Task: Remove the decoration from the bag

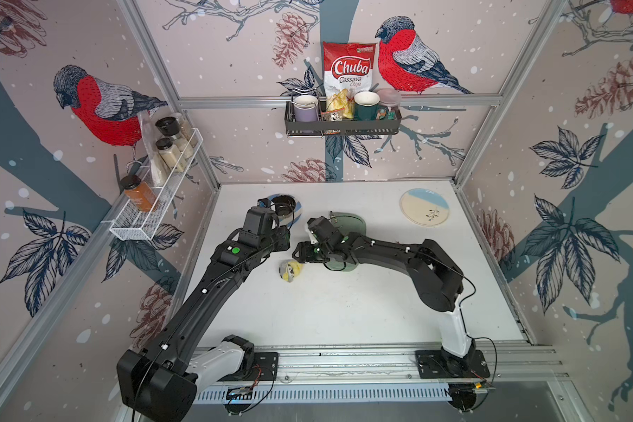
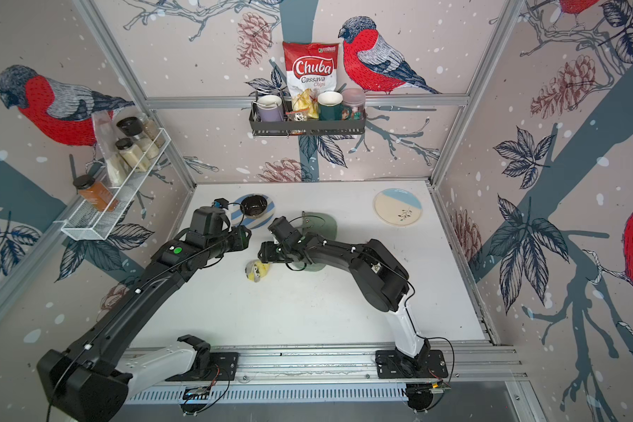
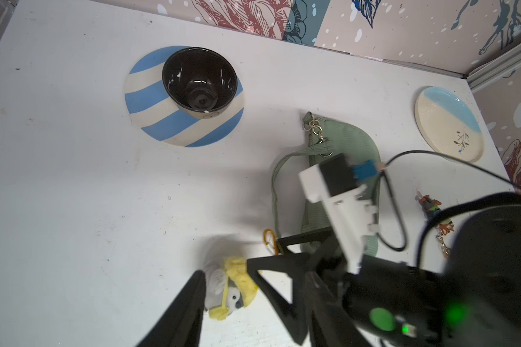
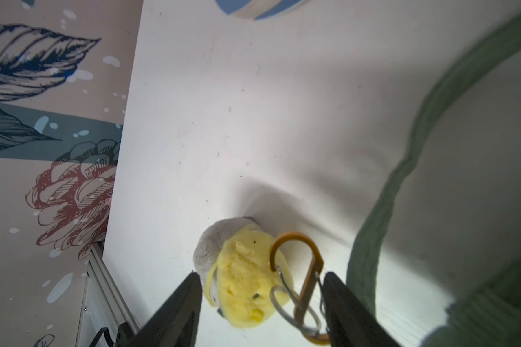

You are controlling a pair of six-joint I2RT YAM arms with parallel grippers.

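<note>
The green bag (image 3: 344, 138) lies on the table, its strap (image 4: 388, 196) running toward the front. A yellow-and-grey plush decoration (image 4: 243, 277) with an orange clip (image 4: 295, 240) rests just left of the bag, below my open right gripper; the clip is between or just beyond its fingers. My left gripper hangs higher, left of the right one, fingers apart with nothing seen held.
A black bowl (image 3: 185, 69) on a striped plate (image 3: 147, 115) stands at the back left. A round plate (image 3: 445, 121) lies back right, with a small figure charm (image 3: 431, 211) nearby. The front table is clear.
</note>
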